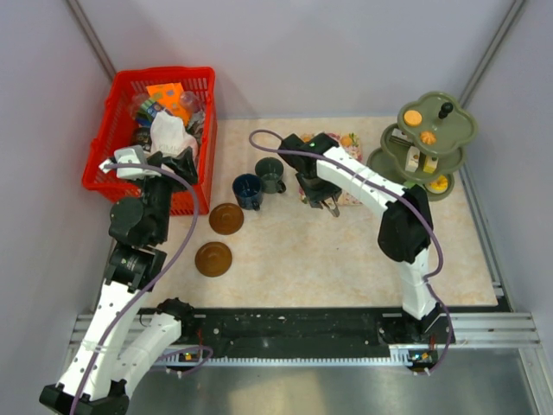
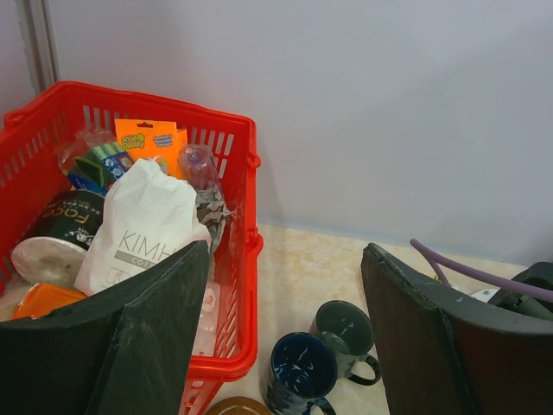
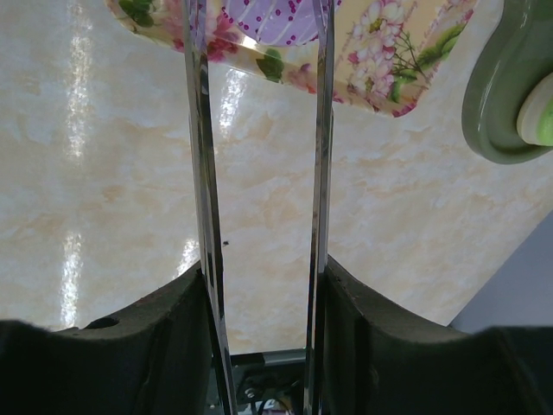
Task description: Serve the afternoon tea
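My right gripper [image 1: 330,204] is open, its long fingers over a floral tray [image 3: 389,69] at the back of the table; between the tips shows a purple dotted item [image 3: 268,26], whether touched I cannot tell. My left gripper [image 1: 160,169] hangs open by the red basket. A blue mug [image 1: 247,192] and a green mug [image 1: 270,175] stand beside two brown saucers [image 1: 225,219]. A green tiered stand [image 1: 458,130] with small food items stands at the back right.
The red basket [image 1: 97,147] at the back left holds packets and a white bag [image 2: 143,225]. The middle and front of the table [image 1: 311,268] are clear.
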